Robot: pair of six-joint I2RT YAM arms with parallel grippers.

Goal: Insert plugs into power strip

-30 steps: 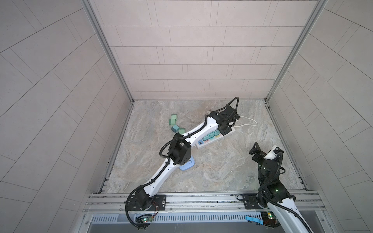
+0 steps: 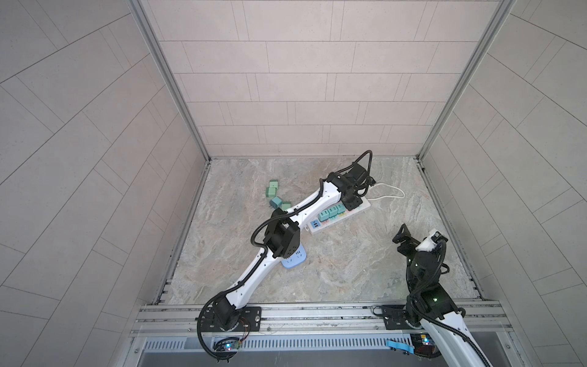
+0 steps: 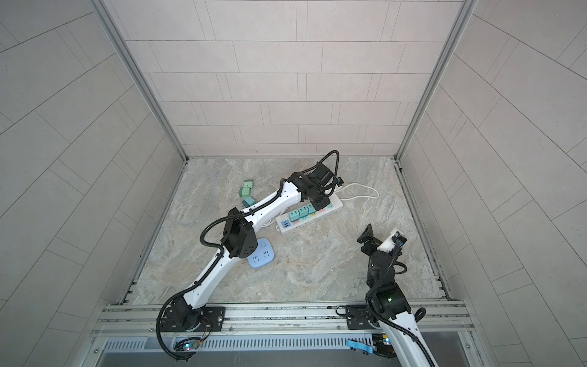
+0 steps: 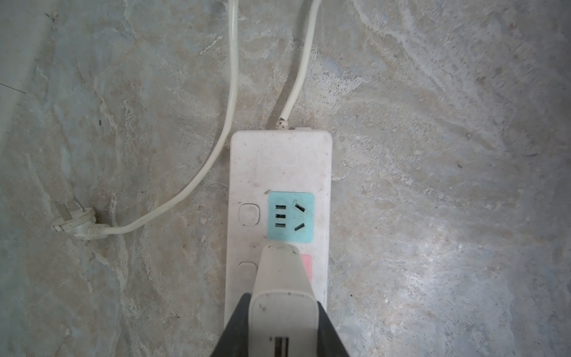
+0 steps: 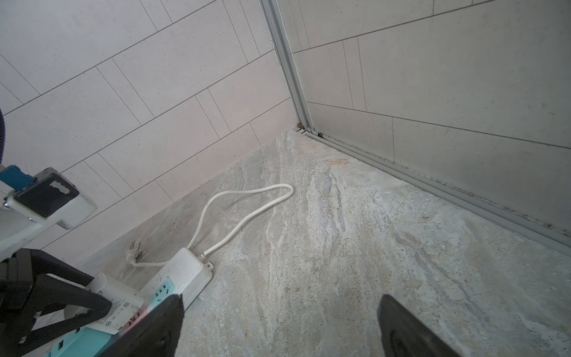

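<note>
In the left wrist view a white plug (image 4: 284,315) is gripped between the dark fingers of my left gripper, close over the white power strip (image 4: 279,160). Its lower end covers part of a pink socket; whether the prongs are in cannot be seen. Beyond it, a teal socket (image 4: 290,217) is bare. Seen from the right wrist, the held plug (image 5: 113,303) stands against the strip's top. Several teal plugs (image 2: 332,211) sit in a row on the strip. My right gripper is open and empty, well away at the front right.
Several loose green blocks or plugs (image 2: 272,189) lie at the back left. A blue square socket unit (image 2: 294,257) is under the left forearm. The strip's white cable (image 2: 391,190) loops to the right. Bare tabletop (image 2: 360,263) spreads in front of the strip.
The right arm is unchanged.
</note>
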